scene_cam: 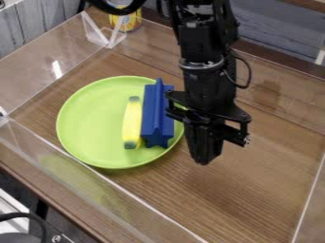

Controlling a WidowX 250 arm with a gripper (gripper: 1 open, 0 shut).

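My black gripper [203,150] hangs over the wooden table, just right of a green plate [86,133], its fingertips pointing down and shut, with nothing seen between them. On the plate lie a yellow object [132,123] and, to its right, a blue object [158,112], partly beside my gripper.
A yellow can [124,21] stands at the back left, partly behind a cable. Clear plastic sheeting edges the table on the left. The table's right and front parts [241,199] are bare.
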